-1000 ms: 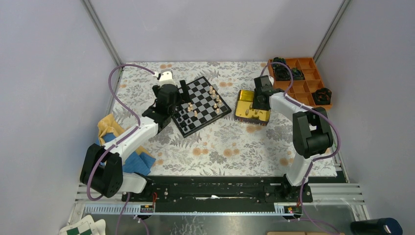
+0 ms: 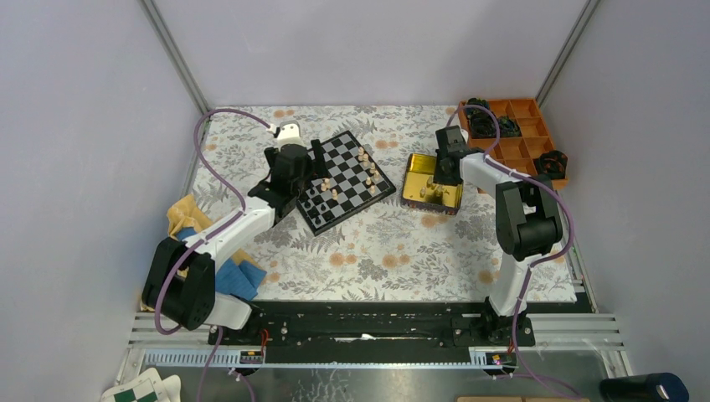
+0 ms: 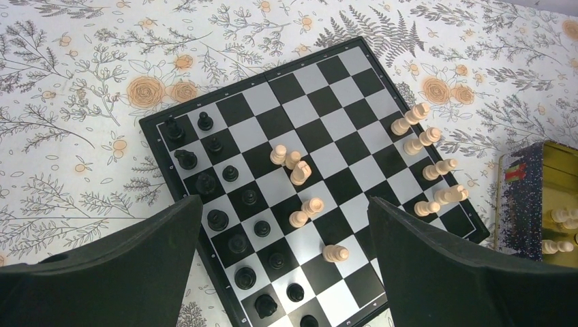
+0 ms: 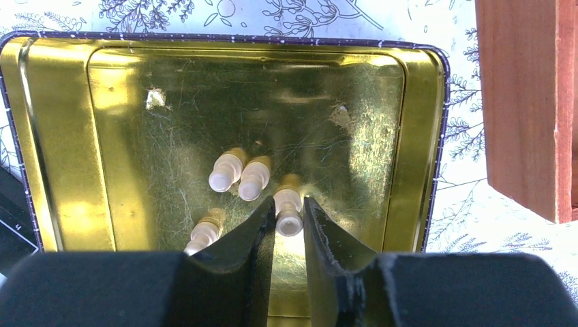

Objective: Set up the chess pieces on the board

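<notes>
The chessboard (image 3: 324, 103) carries black pieces (image 3: 251, 197) along its left side and white pieces (image 3: 300, 174) at the middle and right edge. My left gripper hangs open above it, empty. My right gripper is down over the gold tin (image 4: 123, 170), its fingertips on either side of a white piece (image 4: 287, 204); whether they grip it I cannot tell. Other white pieces (image 4: 253, 178) lie in the tin to the left of that one.
An orange compartment tray (image 2: 523, 126) with dark bundles sits at back right. Yellow and blue cloths (image 2: 235, 276) lie at front left. The table's front middle is clear.
The right arm has shifted slightly over the tin, its elbow moving left. The left arm has edged slightly right over the board.
</notes>
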